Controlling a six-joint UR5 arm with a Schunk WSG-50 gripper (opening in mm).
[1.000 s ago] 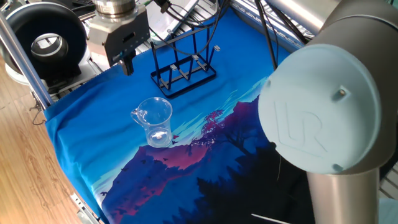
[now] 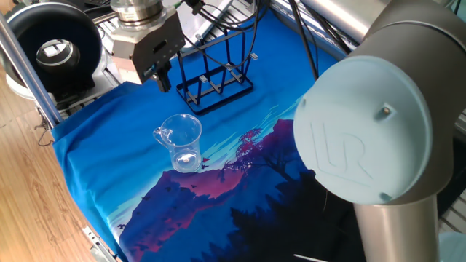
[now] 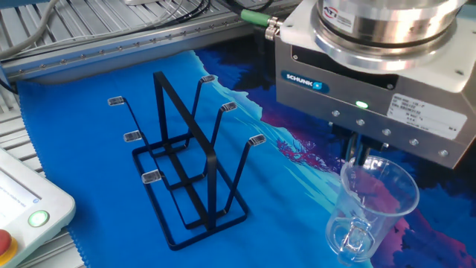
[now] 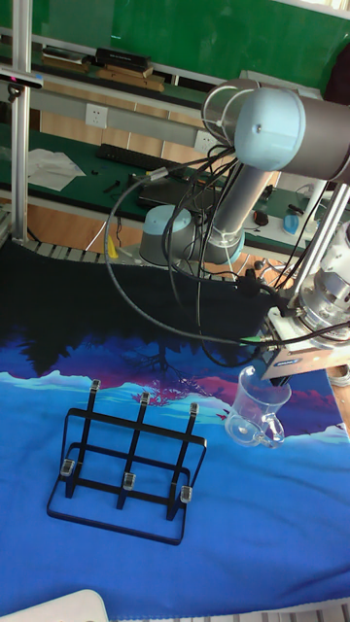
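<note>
A clear jug (image 2: 186, 151) with a handle and spout stands upright on the blue printed cloth. Above it and off to one side hangs my gripper (image 2: 161, 78), pointing down, with a gap to the jug in exterior view 1. In exterior view 2 its dark fingers (image 3: 362, 152) overlap the rim of the jug (image 3: 372, 208), and they look close together; how far apart they stand is unclear. Nothing shows held. The black wire rack (image 3: 195, 232) with upright prongs stands empty on the cloth, apart from the jug; exterior view 3 shows the rack (image 4: 114, 533) too.
A teach pendant (image 3: 33, 205) lies at the cloth's edge. Loose cables (image 4: 114, 259) loop down near the arm. A round black object (image 2: 80, 29) sits beyond the cloth's corner. Open cloth (image 4: 259, 529) lies beside the rack.
My gripper has moved a little to the right in exterior view 1, and the large arm joint has shifted slightly left. The jug and rack have stayed in place.
</note>
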